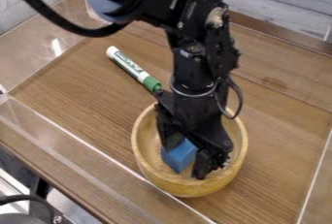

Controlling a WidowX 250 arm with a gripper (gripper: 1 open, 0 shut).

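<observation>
My black gripper (pixel 188 148) reaches down from the top into a yellow round bowl (pixel 151 165), its open fingers around a small blue block (pixel 177 157) lying in the bowl. The fingers partly hide the block; whether they touch it I cannot tell.
A white marker with a green cap (pixel 130 68) lies on the wooden table (pixel 72 92) behind and left of the bowl. Clear rims edge the table at left and right. A dark cable curves at the lower left. The table is otherwise bare to the left and right of the bowl.
</observation>
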